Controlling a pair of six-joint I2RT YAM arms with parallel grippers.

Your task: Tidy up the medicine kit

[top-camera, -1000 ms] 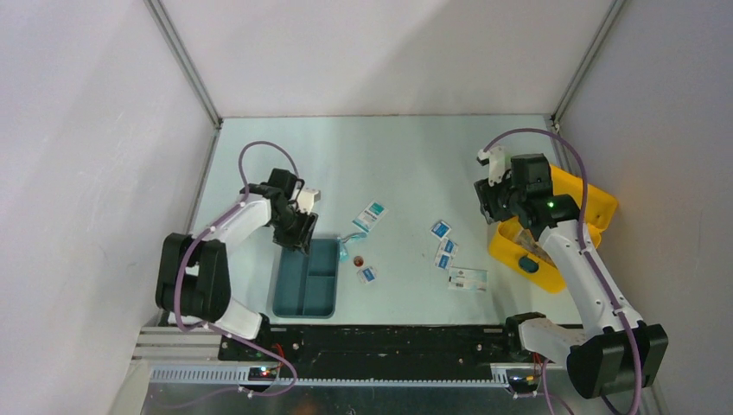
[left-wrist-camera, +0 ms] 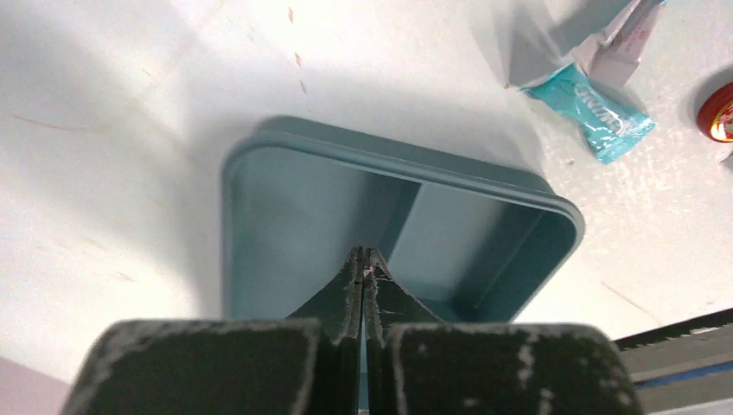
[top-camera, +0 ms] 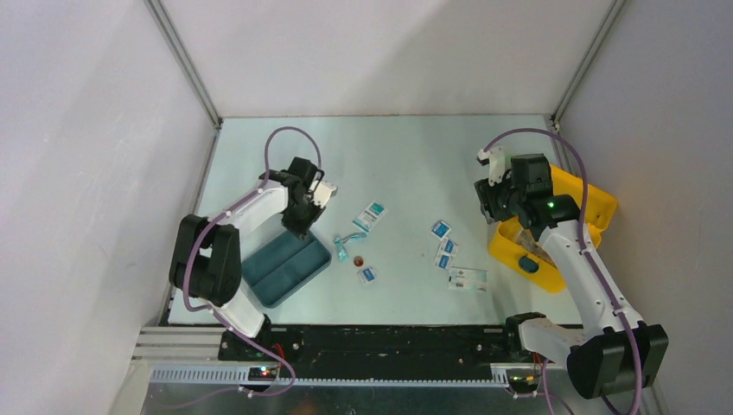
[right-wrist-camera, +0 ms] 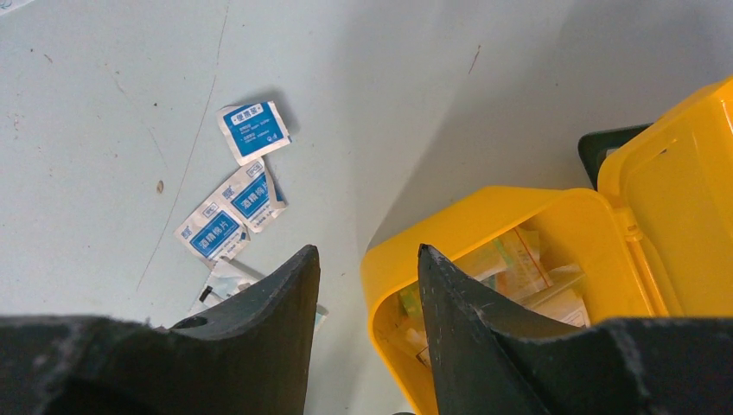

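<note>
A teal divided tray (top-camera: 275, 262) rests askew on the left of the table, its compartments empty where they show. My left gripper is over it, fingertips together and nothing between them; part of the tray is hidden behind the fingers in the left wrist view. On the right, the yellow medicine box (right-wrist-camera: 493, 212) stands with its lid open and several packets inside. My right gripper hangs open and empty near the box's near rim. Several blue-and-white sachets (right-wrist-camera: 254, 130) lie beside the box.
Right of the tray lie a teal wrapped packet (left-wrist-camera: 596, 112), a small red round tin (left-wrist-camera: 719, 114) and a blue-and-white sachet (top-camera: 367, 275). A white-and-teal packet (top-camera: 371, 216) lies mid-table, and a flat white packet (top-camera: 468, 278) sits left of the box. The back of the table is clear.
My left gripper has moved toward the back. The tray swung from straight to slanted and slid leftward. My right arm stayed still.
</note>
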